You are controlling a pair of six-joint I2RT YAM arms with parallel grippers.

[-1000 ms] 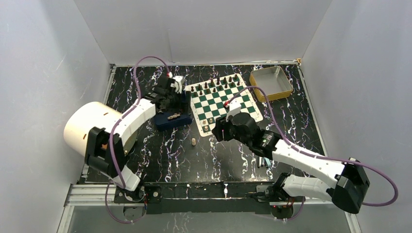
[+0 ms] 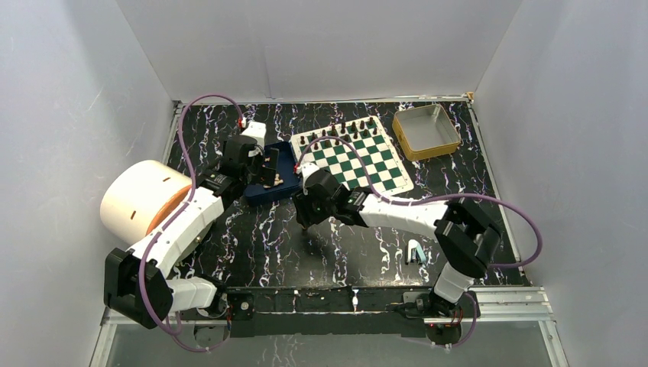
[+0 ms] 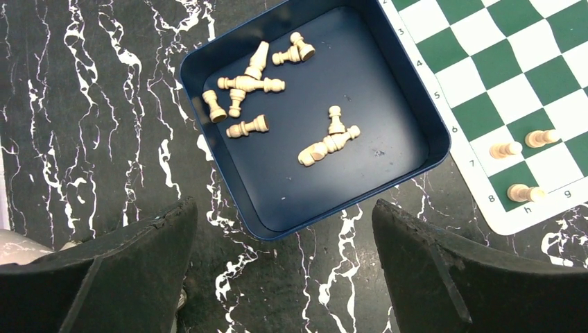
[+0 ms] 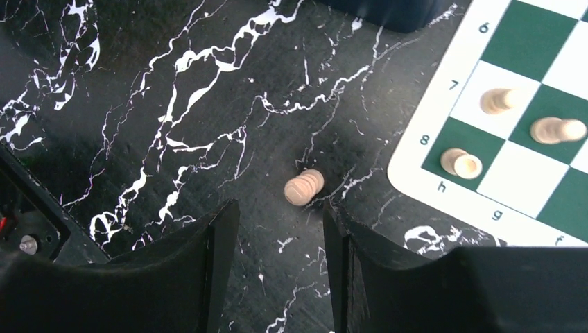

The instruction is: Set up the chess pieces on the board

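On the dark marble table a light wooden piece [image 4: 304,187] stands upright, near the board's h8 corner. My right gripper hovers over it, part open, with nothing held; the piece shows just beyond and between its fingertips. In the top view the right arm mostly covers this piece. My left gripper is wide open and empty above the blue tray [image 3: 347,211], where several light pieces [image 3: 253,83] lie on their sides. The green-and-white chessboard [image 2: 365,166] carries dark pieces [image 2: 333,131] along its far side. Three light pieces [image 3: 527,193] stand at its near-left corner.
At the back right is an empty gold-rimmed box [image 2: 428,130]. A large cream cylinder [image 2: 145,202] stands beside the left arm. Small pale-blue and white items [image 2: 415,251] lie at the front right. The front middle of the table is clear.
The right gripper has moved left from beside the board's near corner to the lone standing piece. The left gripper has drawn back leftward over the tray.
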